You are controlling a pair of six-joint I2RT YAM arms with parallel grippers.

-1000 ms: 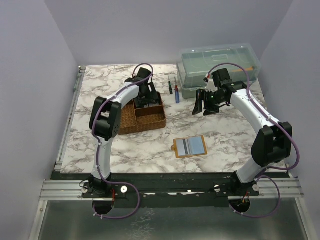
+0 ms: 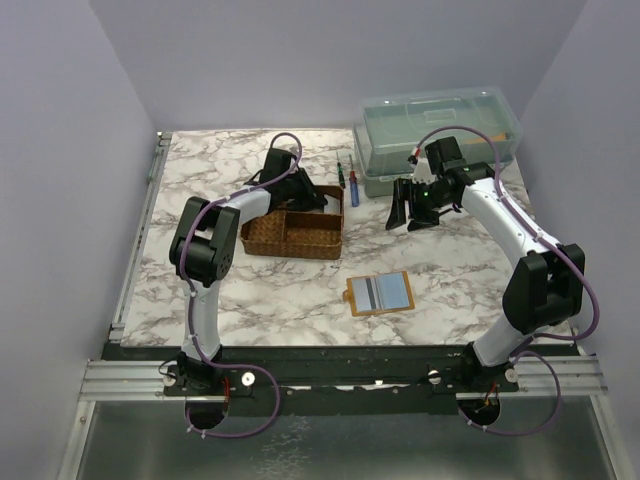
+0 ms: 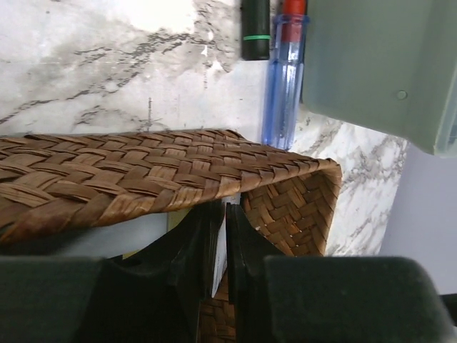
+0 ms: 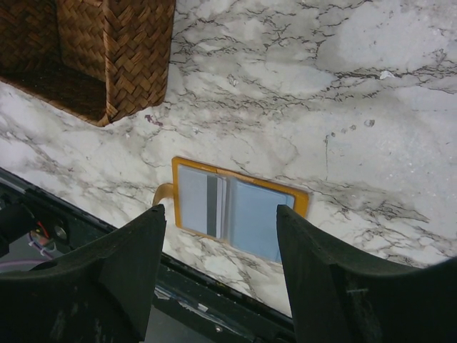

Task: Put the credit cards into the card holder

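Observation:
The card holder [image 2: 380,293] lies opened flat near the front of the table, tan-edged with pale pockets and a dark stripe. In the woven brown basket [image 2: 313,243], a white card [image 2: 331,205] shows in the back right compartment. My left gripper reaches down into that compartment, its fingers nearly together. A thin pale strip [image 3: 221,254], perhaps a card's edge, shows in the narrow gap; whether it is gripped cannot be told. My right gripper hovers open and empty above the table, the card holder beyond its fingers.
A blue screwdriver [image 2: 354,192] and a dark screwdriver [image 2: 341,178] lie just behind the basket's right end. The lidded clear green box [image 2: 435,130] fills the back right. Marble is bare between basket and card holder.
The basket has slid to the right. My left gripper has turned and shifted right within the back compartment, its fingers coming close together. The right arm and the card holder have stayed put.

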